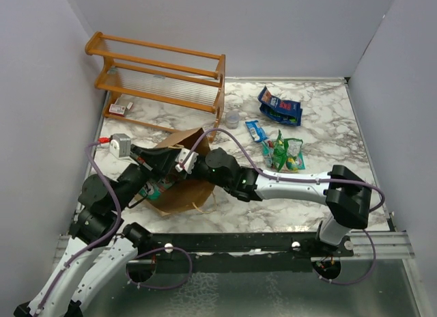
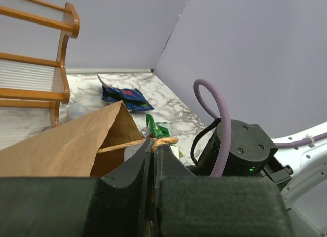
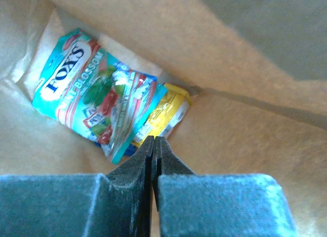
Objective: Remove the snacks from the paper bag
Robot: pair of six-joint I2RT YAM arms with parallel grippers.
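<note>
The brown paper bag stands at front left, both grippers at its mouth. My left gripper is shut at the rim, a twisted cord handle at its fingertips. My right gripper is shut, pointing into the bag with nothing visible between its fingers. Below it lie a Fox's packet, a yellow packet and a blue one beneath. On the counter to the right lie a dark blue packet, a light blue packet and green packets.
A wooden rack stands at back left, with a small box in it. A clear cup sits beside it. Grey walls enclose the counter; its right front is partly free beneath my right arm.
</note>
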